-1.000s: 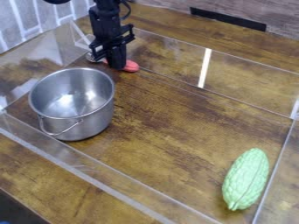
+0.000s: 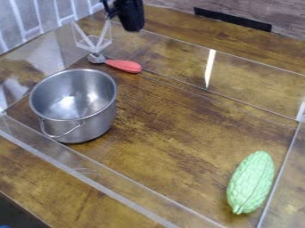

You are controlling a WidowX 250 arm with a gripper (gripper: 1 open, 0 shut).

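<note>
A steel pot (image 2: pixel 74 107) with a wire handle stands at the left of the wooden tray. Behind it lies a tool with a metal head and red handle (image 2: pixel 121 65). My black gripper (image 2: pixel 124 23) is at the top edge, above the tool and apart from it, mostly out of frame; whether it is open or shut is unclear. A pale green bitter melon (image 2: pixel 249 183) lies at the front right.
Clear panels border the work area on the wooden table (image 2: pixel 36 178). A white strip (image 2: pixel 210 69) stands out at the back. The middle of the surface is clear.
My gripper has risen from the red-handled tool toward the top edge, uncovering it. The tool stays lying on the table.
</note>
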